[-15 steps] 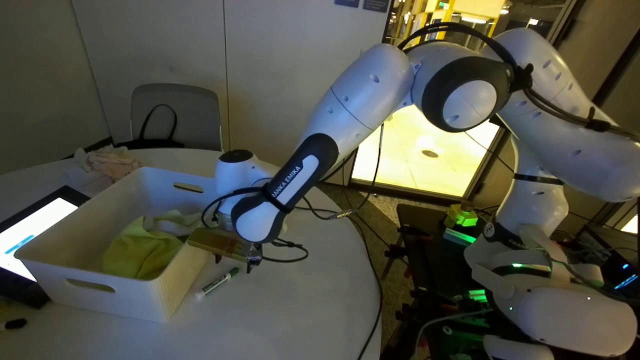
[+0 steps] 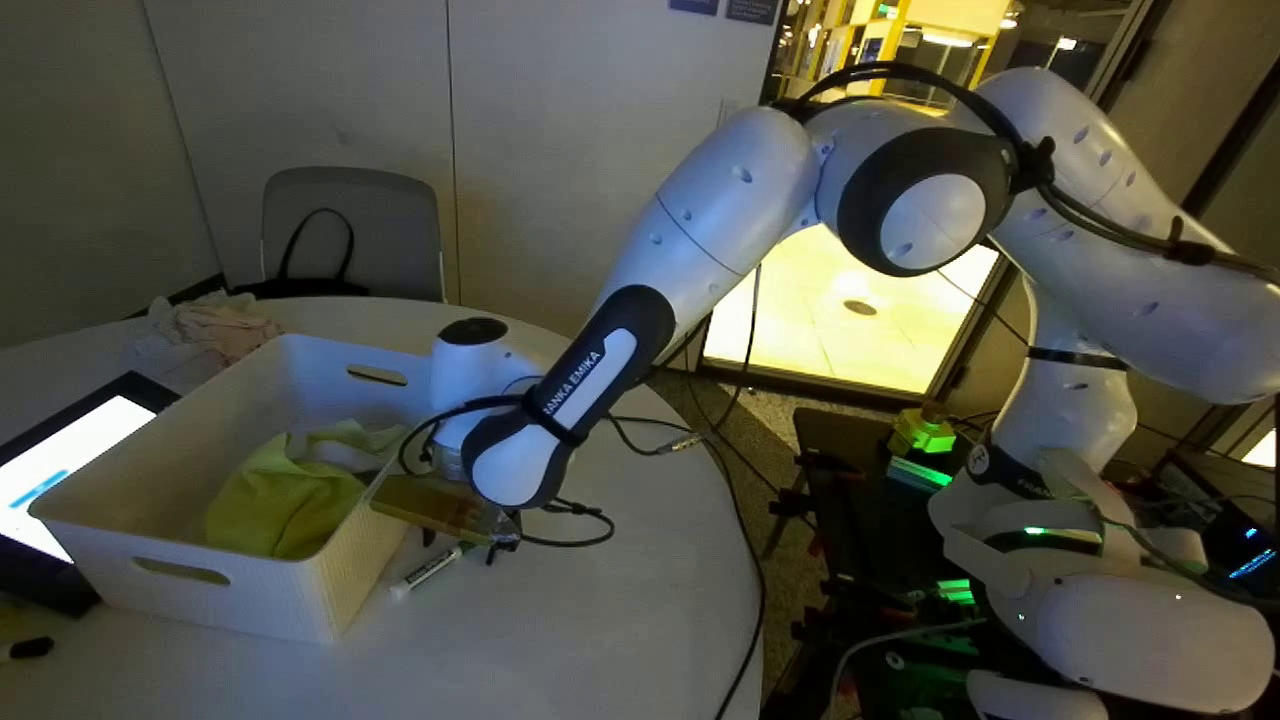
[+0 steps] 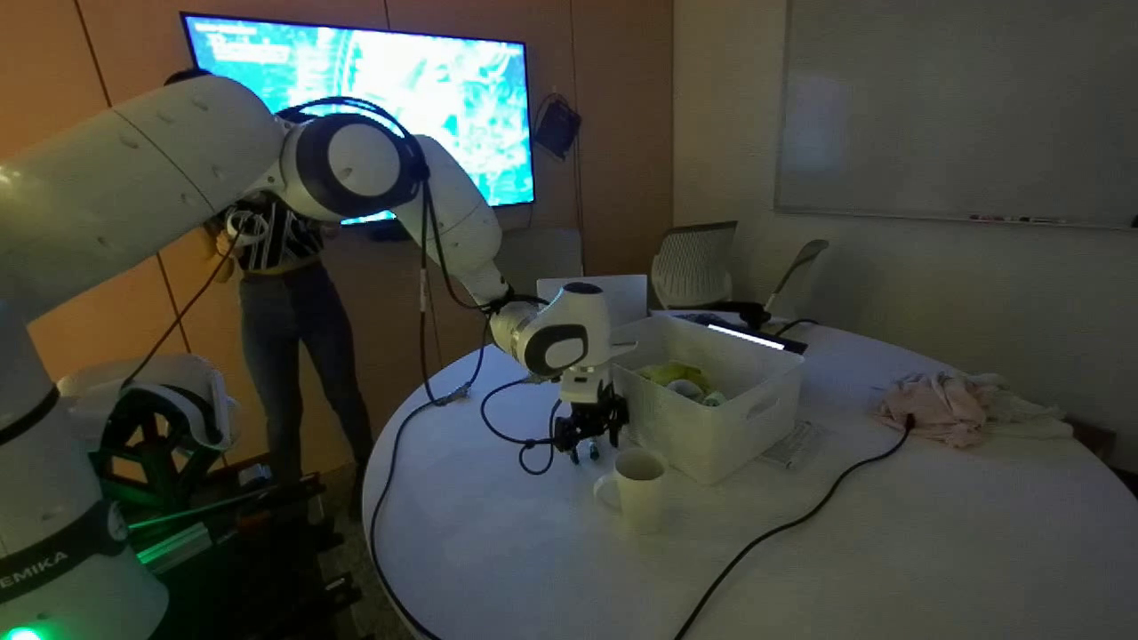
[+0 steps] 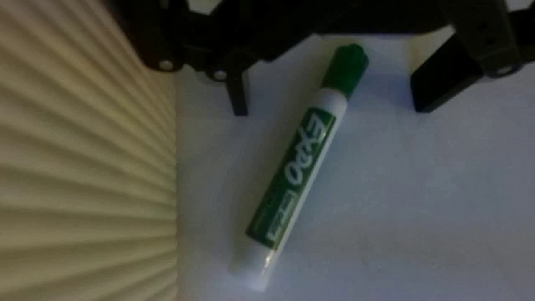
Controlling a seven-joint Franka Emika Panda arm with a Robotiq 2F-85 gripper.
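Note:
A white marker with a green cap and green label (image 4: 296, 168) lies on the table, slanting across the wrist view. My gripper is open, one finger on each side of the capped end, with neither finger touching it. From exterior view 1, the marker (image 2: 429, 569) is beside the white bin's wall, its cap end close under the gripper (image 2: 474, 552). Exterior view 2 has the gripper (image 3: 589, 453) low over the table, just beside the bin.
The white bin (image 2: 330, 588) holds a yellow-green cloth (image 2: 282, 498); its ribbed wall (image 4: 90, 175) fills the wrist view's left side. A white mug (image 3: 640, 491) stands near the gripper. A pinkish cloth (image 3: 939, 405) and a black cable (image 3: 795, 519) lie on the table, whose front is clear.
My gripper has come down toward the table and the marker's cap end. The marker and the bin have stayed where they were.

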